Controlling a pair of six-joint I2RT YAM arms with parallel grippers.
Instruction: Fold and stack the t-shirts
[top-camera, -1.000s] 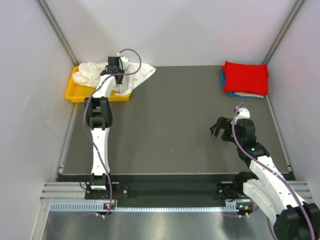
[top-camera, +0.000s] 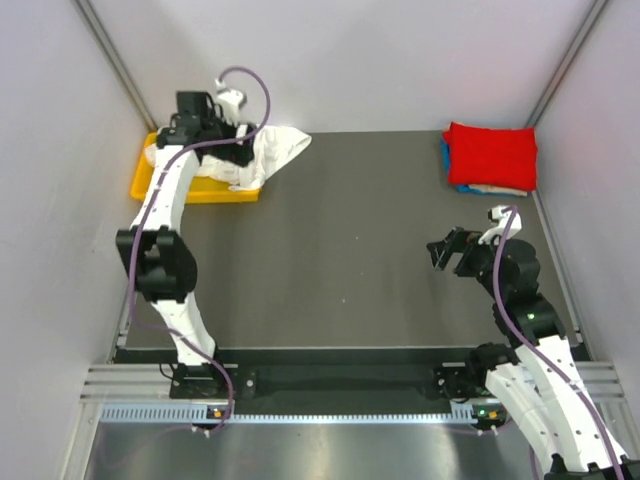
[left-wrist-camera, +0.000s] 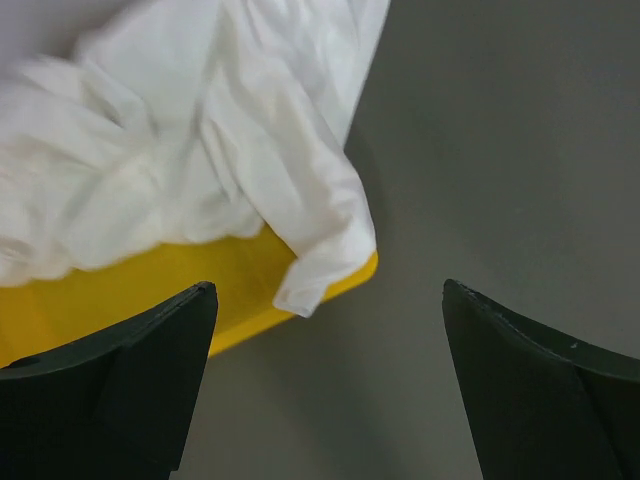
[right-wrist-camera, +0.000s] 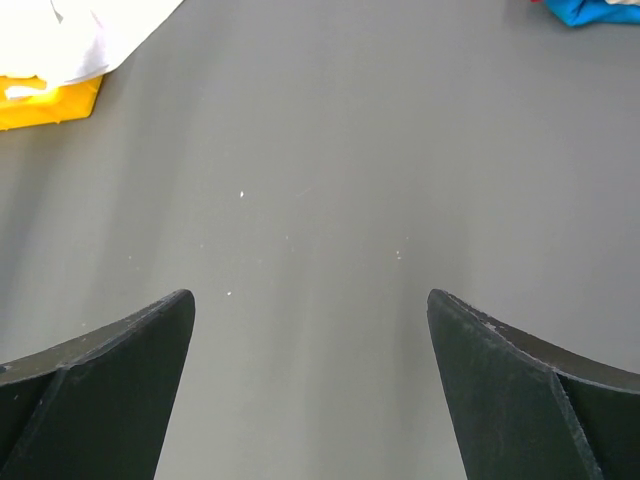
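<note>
A crumpled white shirt (top-camera: 275, 155) lies in the yellow bin (top-camera: 222, 191) at the back left and spills over its right side. Above it hangs my left gripper (top-camera: 243, 140), open. In the left wrist view, a fold of the white shirt (left-wrist-camera: 300, 180) drapes over the bin's corner, beyond the parted fingers (left-wrist-camera: 130, 385), with nothing between them. At the back right is a folded stack, a red shirt (top-camera: 493, 155) on top with blue (top-camera: 447, 168) and pale cloth edges beneath. My right gripper (top-camera: 438, 256) stands open over bare table in front of that stack.
The grey table (top-camera: 330, 250) is bare through the middle and front. Walls close in at the left, right and back. In the right wrist view, only table (right-wrist-camera: 310, 330) shows between the fingers.
My left arm rose and shifted left over the bin. The right arm moved slightly right. The shirts look unmoved.
</note>
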